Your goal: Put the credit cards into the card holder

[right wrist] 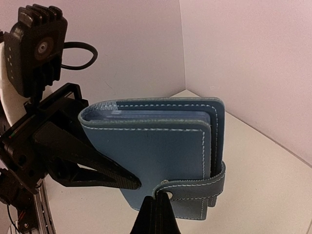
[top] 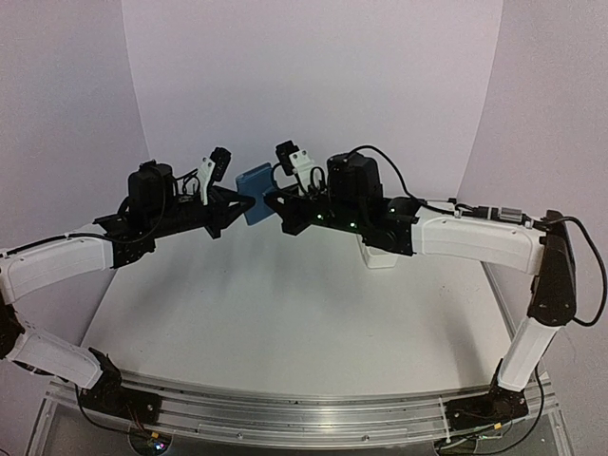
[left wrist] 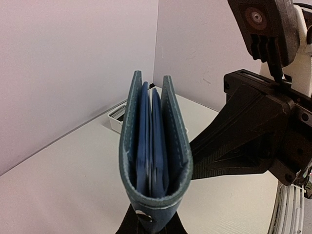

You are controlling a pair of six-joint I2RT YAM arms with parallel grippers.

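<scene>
The blue card holder [top: 255, 195] is up in the air between the two arms, clamped in my left gripper [top: 245, 202]. In the left wrist view its covers stand slightly apart, with blue sleeves [left wrist: 143, 146] between them; whether cards are in the sleeves I cannot tell. A strap [right wrist: 195, 189] wraps over the cover edges in the right wrist view, its end by a snap. My right gripper is shut, fingertips together at the strap's end by the snap, with nothing showing between them. No separate credit card can be made out.
On the table behind the right arm stands a white box [top: 379, 258], mostly hidden; the left wrist view shows the box [left wrist: 116, 126] partly behind the holder. The table's middle [top: 275, 323] is bare.
</scene>
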